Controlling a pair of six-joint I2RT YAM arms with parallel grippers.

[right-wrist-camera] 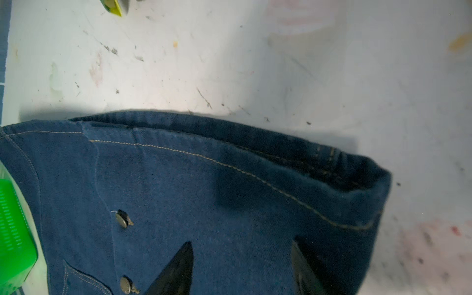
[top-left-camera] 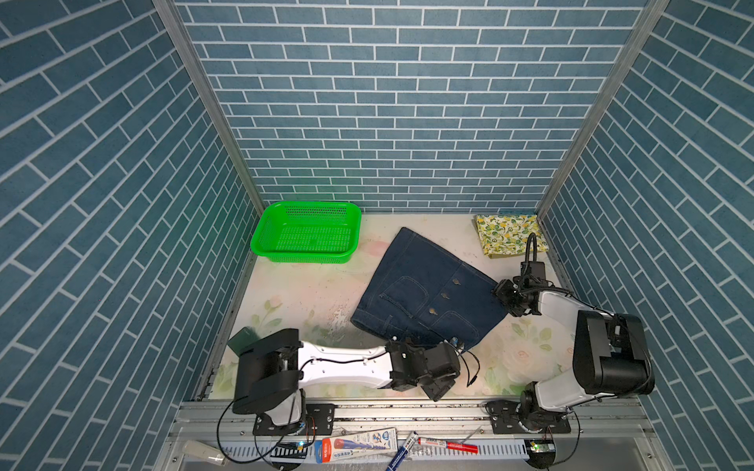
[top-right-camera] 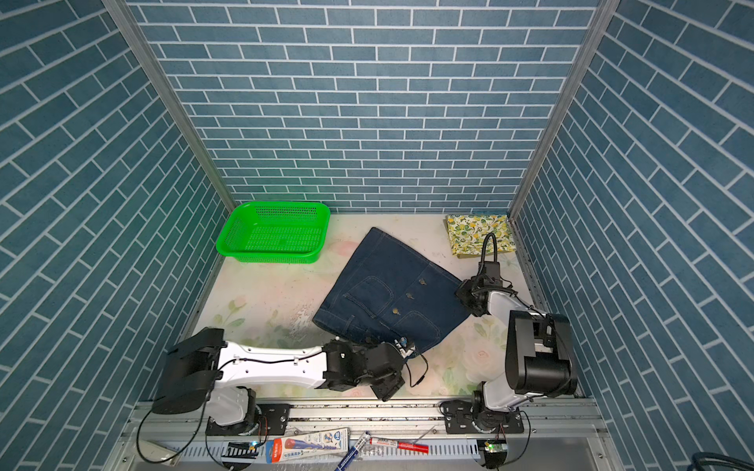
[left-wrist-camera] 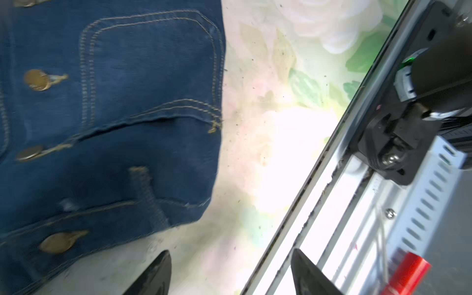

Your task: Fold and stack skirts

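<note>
A dark blue denim skirt (top-left-camera: 416,282) with metal buttons and stitched pockets lies spread flat and slanted on the table. In the left wrist view its waistband corner (left-wrist-camera: 182,211) is near my left gripper, which is open with bare table between its fingers. From above, the left arm hides part of the skirt's near edge. My right gripper stands open over the skirt's right-hand side, with denim under its fingers but none gripped. The right wrist view shows the hem (right-wrist-camera: 236,167), its two layers slightly parted.
An empty green basket (top-left-camera: 306,231) stands at the back left. A folded yellow floral cloth (top-left-camera: 510,235) lies at the back right. Along the front runs a metal rail (top-left-camera: 369,408), with pens and a packet beyond it.
</note>
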